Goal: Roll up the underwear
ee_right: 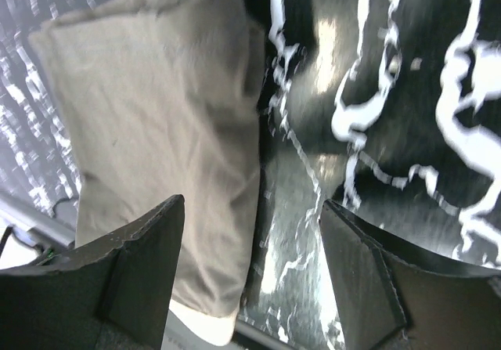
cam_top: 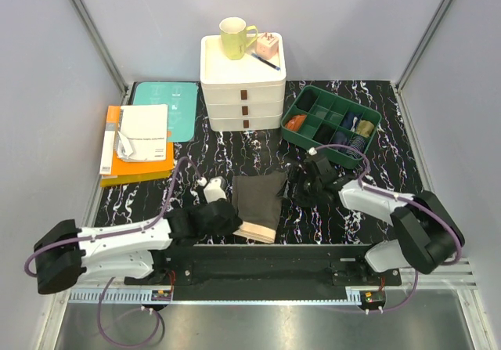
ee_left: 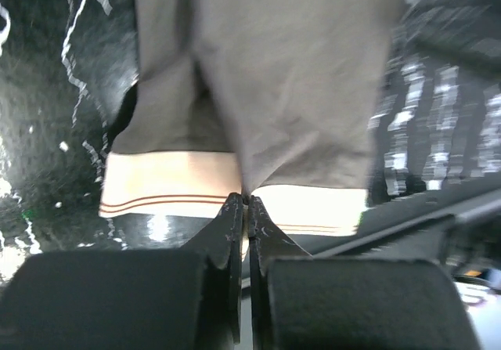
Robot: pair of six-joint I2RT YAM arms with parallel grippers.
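Note:
The dark grey underwear (cam_top: 258,197) with a cream waistband (ee_left: 168,184) lies flat on the black marbled table, waistband toward the near edge. My left gripper is shut low at the waistband, where the fabric forms a crease running to its fingertips; whether any cloth is between them is unclear. My right gripper stands open beside the underwear's right edge, with fabric and bare table below it.
A green divided box (cam_top: 329,99) sits at the back right, white drawers (cam_top: 243,111) at the back middle, and papers (cam_top: 141,127) with a teal board (cam_top: 176,99) at the back left. Table around the underwear is clear.

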